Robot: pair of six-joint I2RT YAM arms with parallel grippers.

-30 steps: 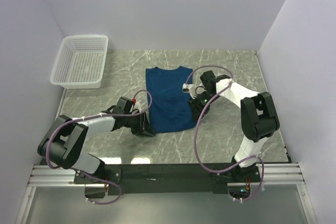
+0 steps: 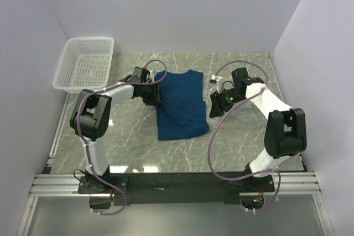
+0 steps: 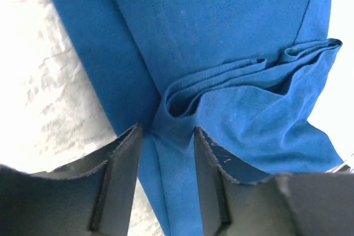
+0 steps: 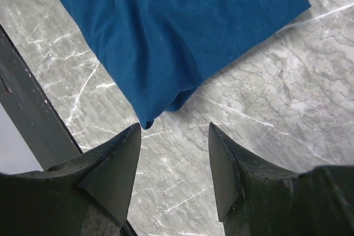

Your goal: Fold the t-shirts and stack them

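A blue t-shirt [image 2: 178,103] lies partly folded on the marble table, its lower part doubled over. My left gripper [image 2: 157,101] is over the shirt's left edge. In the left wrist view, a raised fold [image 3: 176,128] of blue cloth lies between the fingertips of my left gripper, which stand apart on either side of it. My right gripper [image 2: 214,113] stands open just right of the shirt. Seen from the right wrist, a shirt corner [image 4: 150,109] lies ahead of the open right gripper, with nothing between its fingers.
An empty-looking white basket [image 2: 86,64] stands at the back left. Bare marble table [image 2: 130,142] surrounds the shirt. The dark front edge [image 2: 182,186] of the table runs below, with walls at the sides and back.
My left gripper has travelled away from the front, from the shirt's lower left corner up to its left side. My right gripper has drawn back right, off the shirt's edge.
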